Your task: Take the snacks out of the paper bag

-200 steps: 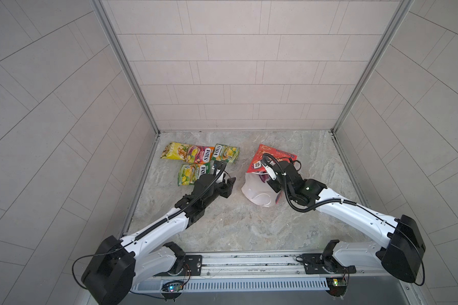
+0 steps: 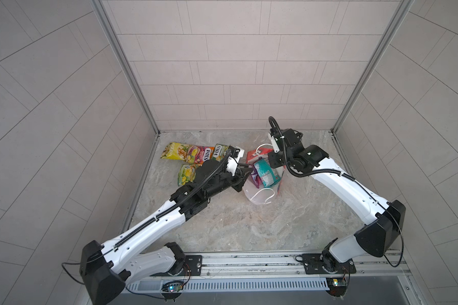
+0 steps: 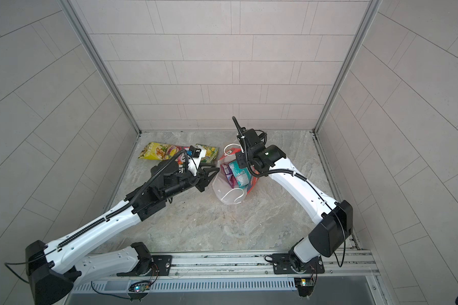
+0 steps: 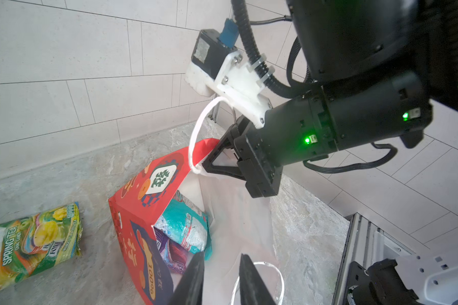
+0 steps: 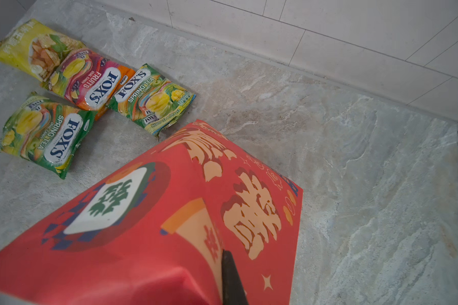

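The red paper bag lies with its mouth open toward the front, its upper edge lifted by my right gripper, which is shut on it. Inside show a teal snack pack and a purple one, also visible in the top views. My left gripper points at the bag's mouth from the left, its fingers part open with nothing seen between them, above the pale lower flap with its white handle.
Several snack packs, including a yellow one, a pink one and green ones, lie left of the bag. The front of the worktop is clear. Tiled walls bound the sides and back.
My right gripper has moved back and up, pulling the bag wider open so the snacks inside show. My left gripper has moved right toward the bag's mouth.
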